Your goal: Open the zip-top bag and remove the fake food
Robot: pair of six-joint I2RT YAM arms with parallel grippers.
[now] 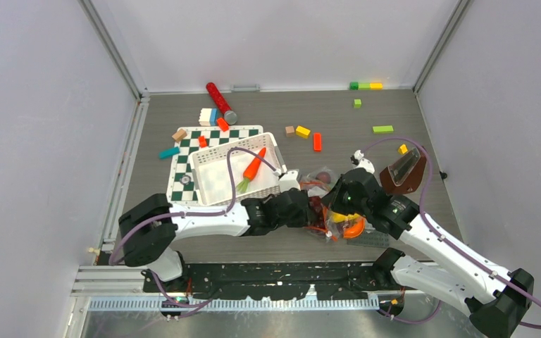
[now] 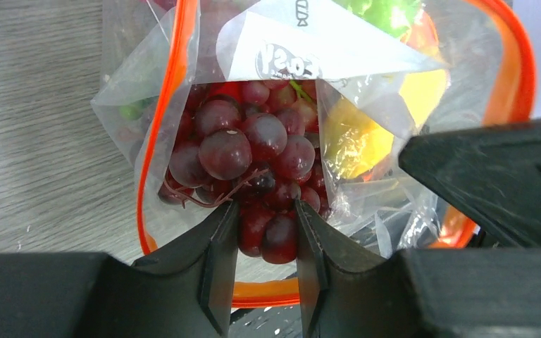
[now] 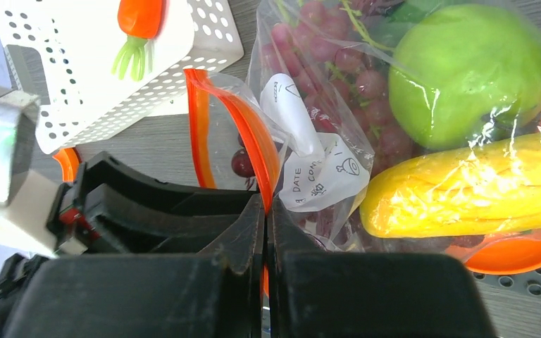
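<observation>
The clear zip top bag [image 3: 303,243] has an orange-rimmed mouth, which gapes toward my left gripper. Inside are dark red grapes [image 2: 253,141], a green fruit [image 3: 472,77], a yellow corn-like piece [image 3: 465,190] and an orange piece [image 3: 518,255]. In the left wrist view, my left gripper is shut on the lowest grapes, at the bag's mouth. My right gripper pinches the orange rim [image 3: 250,134] of the bag. A fake carrot [image 1: 252,169] lies in the white basket [image 1: 204,186].
The basket rests partly on a green checkered board [image 1: 177,169] left of the bag. Loose blocks, such as a red one [image 1: 317,142], lie behind. A brown container [image 1: 412,176] stands at the right. Both arms crowd closely around the bag.
</observation>
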